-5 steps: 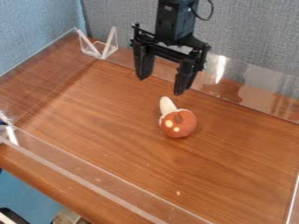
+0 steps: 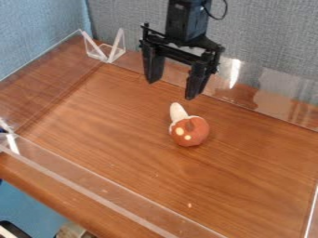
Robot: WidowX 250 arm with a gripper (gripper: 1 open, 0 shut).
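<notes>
My black gripper hangs over the back middle of the wooden table, its two fingers wide apart with nothing between them. Below it and a little to the right, a red mushroom-like toy with pale spots and a white stem lies on its side on the table, apart from the fingers.
The wooden table is mostly bare, with clear low walls along its edges. A white wire-like stand is at the back left. Some small objects at the lower left edge are cut off and hard to tell.
</notes>
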